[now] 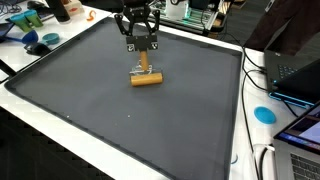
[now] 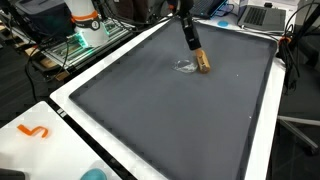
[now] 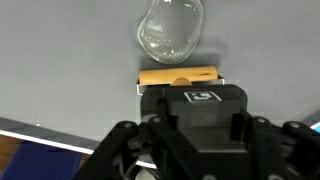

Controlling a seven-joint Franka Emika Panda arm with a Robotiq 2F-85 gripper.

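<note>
A wooden roller (image 1: 146, 79) lies crosswise on or close to the dark board, its short handle (image 1: 144, 62) standing upright above it. My gripper (image 1: 143, 48) is shut on that handle from above, fingers pointing down. In exterior view 2 the roller (image 2: 203, 62) appears end-on below the arm. From the wrist, the roller (image 3: 178, 75) shows as an orange bar just beyond the gripper, which hides most of the handle. A clear, transparent item (image 3: 171, 28) lies flat on the board beside the roller; exterior view 2 shows this clear item (image 2: 186, 66) left of it.
The dark board (image 1: 150, 120) is otherwise bare, with wide free room toward the front. A blue disc (image 1: 265, 115) and laptops (image 1: 297, 160) stand off its right side. Several tools and a blue bowl (image 1: 37, 49) crowd the far left.
</note>
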